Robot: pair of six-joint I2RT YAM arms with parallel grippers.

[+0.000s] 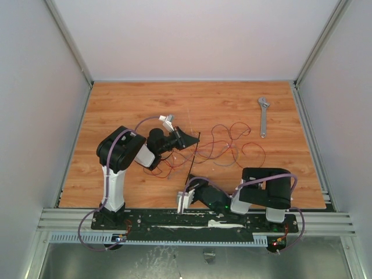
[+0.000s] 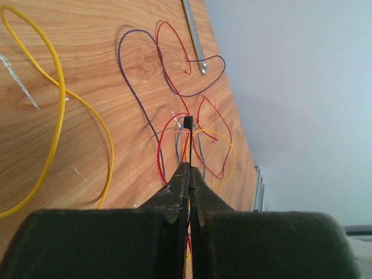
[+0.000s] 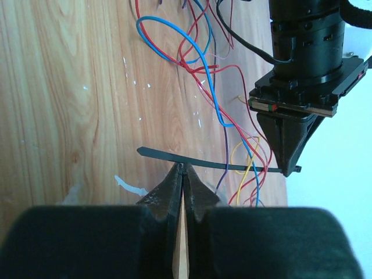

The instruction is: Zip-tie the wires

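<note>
A black zip tie (image 3: 217, 164) runs across red, blue, yellow and purple wires (image 1: 231, 139) on the wooden table. In the top view it spans between the grippers. My left gripper (image 1: 196, 140) is shut at the tie's far end; in the left wrist view the thin tie shows at its fingertips (image 2: 183, 170). My right gripper is shut at the other part of the tie, just below it in the right wrist view; whether the tie is between its fingers is unclear.
An adjustable wrench (image 1: 263, 117) lies at the back right. The table (image 1: 128, 99) is otherwise clear at the back and left; walls enclose it.
</note>
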